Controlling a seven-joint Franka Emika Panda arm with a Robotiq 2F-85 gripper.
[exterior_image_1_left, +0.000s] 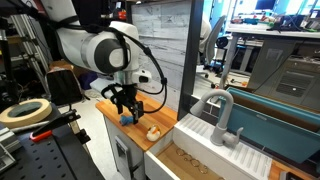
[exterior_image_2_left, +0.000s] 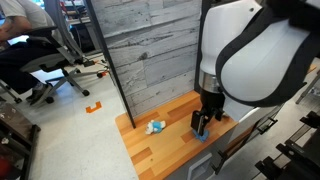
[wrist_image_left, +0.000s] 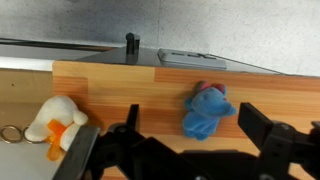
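Observation:
A small blue plush toy (wrist_image_left: 207, 112) with a reddish top lies on the wooden counter (wrist_image_left: 150, 88). My gripper is open above it, and in the wrist view the toy shows between the fingers, closer to the right one. Exterior view 2 has the blue toy (exterior_image_2_left: 200, 136) just under the fingertips; whether they touch it, I cannot tell. A white plush toy (wrist_image_left: 58, 120) with an orange part sits off to the left in the wrist view. Near the wall, a white-and-blue toy (exterior_image_2_left: 155, 127) rests on the same counter.
Beside the counter is an open drawer (exterior_image_1_left: 190, 168) with ring-shaped items inside. A white sink with a grey faucet (exterior_image_1_left: 215, 100) stands to the right in exterior view 1. A grey wall (exterior_image_2_left: 160, 75) borders the counter at the back.

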